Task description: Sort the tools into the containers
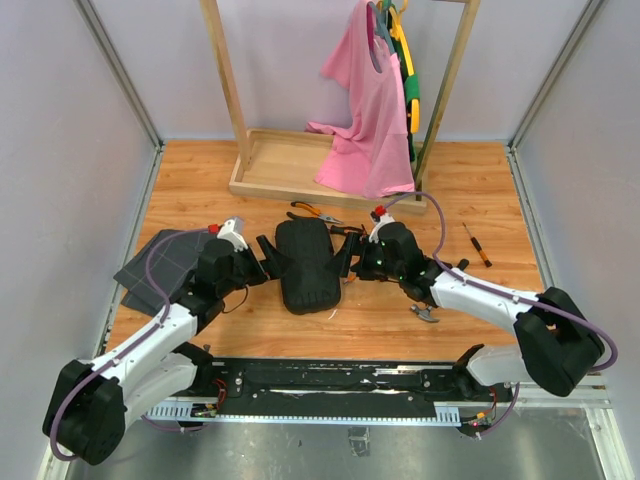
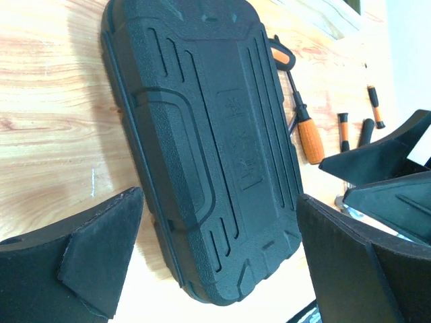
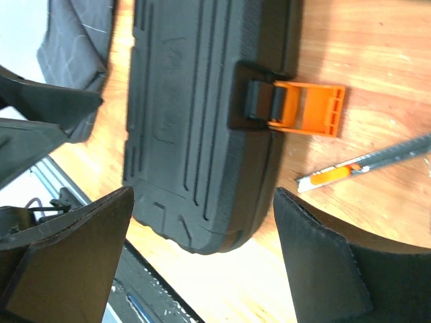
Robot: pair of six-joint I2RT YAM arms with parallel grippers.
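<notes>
A closed black hard case (image 1: 308,262) lies mid-table, filling both wrist views. My left gripper (image 1: 273,252) hangs open over its left side, and my right gripper (image 1: 345,254) is open over its right side, nothing between either's fingers. The right wrist view shows an orange latch (image 3: 310,108) standing out from the case's side and a yellow-marked blade-like tool (image 3: 357,168) beside it. Orange-handled pliers (image 1: 312,212) lie behind the case. A screwdriver (image 1: 476,242) and a hammer (image 1: 424,312) lie on the right, with other tools partly hidden by my right arm.
A dark folded mat or pouch (image 1: 155,265) lies on the left. A wooden rack (image 1: 240,185) with pink and green garments stands at the back. The table's front edge borders a black rail. Bare wood shows at front and far right.
</notes>
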